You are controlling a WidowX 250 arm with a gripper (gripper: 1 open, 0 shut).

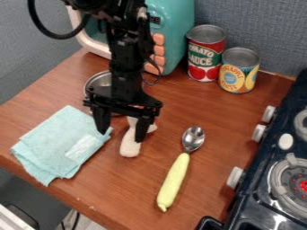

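Note:
My black gripper (122,124) hangs over the middle-left of the wooden table, its two fingers pointing down and apart, above a pale object (131,146) that lies on the wood, partly hidden by the gripper. Folded light-blue cloths (54,148) lie to the left. To the right lies a metal spoon (193,138) with a yellow handle (173,182). Whether anything is between the fingers is unclear.
A metal bowl (97,83) sits behind the arm. A teal toy microwave (174,27) and two cans (206,58) stand at the back. A black toy stove (274,184) fills the right edge. The table's front middle is fairly clear.

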